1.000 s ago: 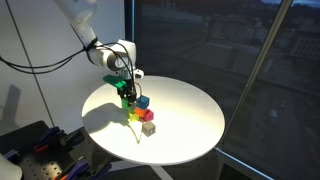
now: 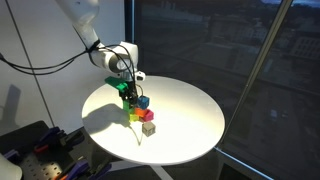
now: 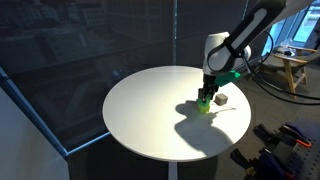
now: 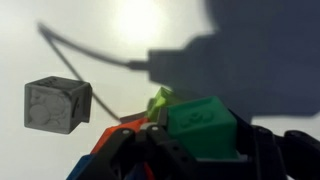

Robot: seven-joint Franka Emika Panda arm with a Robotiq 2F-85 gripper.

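Observation:
A green block [image 4: 203,125] sits between the fingers of my gripper, which is shut on it. Below it in the wrist view, a yellow-green block [image 4: 163,99] shows partly past its edge; whether the two touch I cannot tell. In exterior view 1 the held green block [image 2: 127,103] appears just above and left of the yellow-green block [image 2: 133,116]. From the other side, in exterior view 2, my gripper [image 3: 205,96] is over the yellow-green block on the white table [image 3: 145,105].
Close by are a blue block [image 2: 143,102], an orange block [image 2: 140,111] and a pink block [image 2: 147,115]. A grey block [image 4: 57,105] lies apart from them. Much of the round white table [image 2: 190,115] is bare on the right in exterior view 1.

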